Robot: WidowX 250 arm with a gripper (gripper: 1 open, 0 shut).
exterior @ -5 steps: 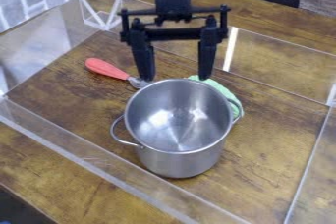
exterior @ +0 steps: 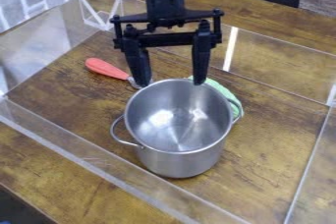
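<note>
My black gripper (exterior: 171, 75) is open, held above the back rim of a steel pot (exterior: 176, 150) with two side handles, its fingers apart and empty. A spoon or similar utensil with an orange-red handle (exterior: 106, 68) lies to the left behind the pot, its metal end partly hidden. A pale green item (exterior: 227, 95), perhaps a cloth or utensil, lies behind the pot on the right, partly hidden by it.
The wooden surface (exterior: 262, 159) is bordered by clear plastic walls (exterior: 53, 130) on several sides. Bare wood is free at right and lower left. A white railed structure stands at the top left.
Over the last second my gripper has shifted slightly left and the arm's pose has changed a little. The pot and other items look unmoved.
</note>
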